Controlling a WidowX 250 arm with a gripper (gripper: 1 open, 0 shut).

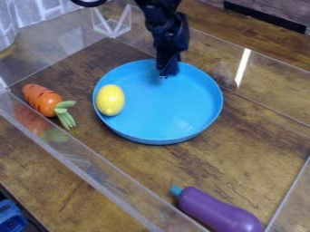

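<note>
My black gripper point(168, 65) reaches down to the back part of a blue round plate point(164, 109), its tip at the far rim. It looks shut, and what is between its fingers is too dark and small to tell. A yellow egg-shaped object point(111, 100) lies on the left side of the plate.
An orange toy carrot point(43, 100) with green leaves lies left of the plate. A purple eggplant point(220, 211) is at the front right. Clear walls surround the wooden surface point(121, 177), and a blue object point(7, 217) sits at the lower left.
</note>
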